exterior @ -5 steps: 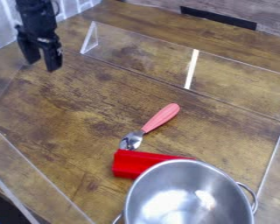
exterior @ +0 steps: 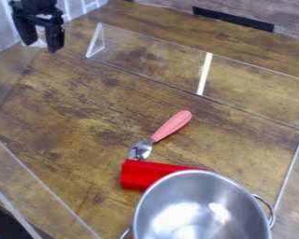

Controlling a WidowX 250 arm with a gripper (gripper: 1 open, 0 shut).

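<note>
My black gripper (exterior: 40,39) hangs open at the top left of the view, over the back left corner of the wooden table, with nothing seen between its fingers. Far from it, in the lower middle, lies a utensil with a pink handle (exterior: 174,124) and a metal head (exterior: 141,150). Below that is a red block (exterior: 149,175), partly hidden by a large steel pot (exterior: 201,216) with side handles, cut off by the bottom edge.
Clear acrylic barriers (exterior: 152,63) run along the back and sides of the work area. The table's middle and left (exterior: 83,112) are bare.
My gripper has moved up and to the left, toward the back corner. The utensil, red block and pot have not moved.
</note>
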